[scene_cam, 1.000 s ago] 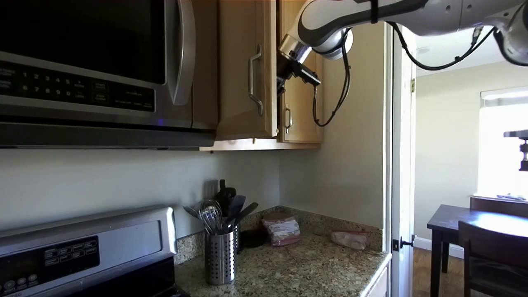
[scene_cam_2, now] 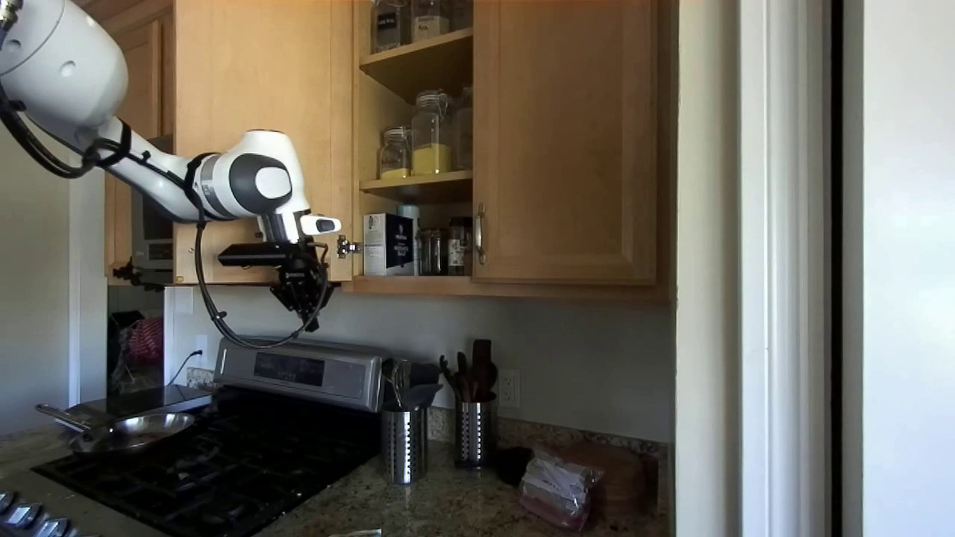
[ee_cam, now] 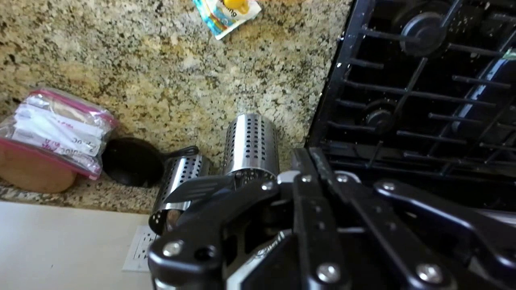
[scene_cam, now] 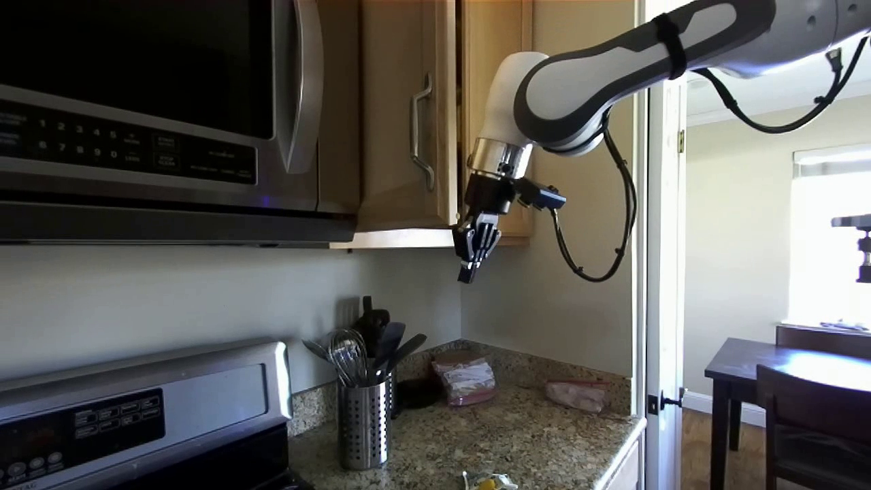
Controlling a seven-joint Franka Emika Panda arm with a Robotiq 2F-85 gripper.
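My gripper (scene_cam: 467,271) hangs pointing down below the cabinet's bottom edge, high over the counter. In the wrist view its two black fingers (ee_cam: 302,162) lie close together, so the gripper is shut, and I make out nothing between them. A small, bright packet (ee_cam: 227,17) with blue, white and yellow on it lies on the granite counter (ee_cam: 159,53), well apart from the gripper. Exterior view 1 catches the packet (scene_cam: 490,482) at its bottom edge. The corner cabinet's door (scene_cam_2: 264,116) stands open beside the arm, showing jars (scene_cam_2: 431,134) and a box (scene_cam_2: 386,243) on the shelves.
A perforated steel utensil holder (scene_cam: 364,425) stands beside the stove (ee_cam: 416,92), with a second one (scene_cam_2: 475,434) behind it. Bagged bread-like items (scene_cam: 465,380) sit in the corner. A pan (scene_cam_2: 134,434) rests on the stove. The front counter is mostly clear.
My gripper has come down and out from behind the open cabinet door to below the cabinet. The packet now shows on the counter, where earlier that spot was bare.
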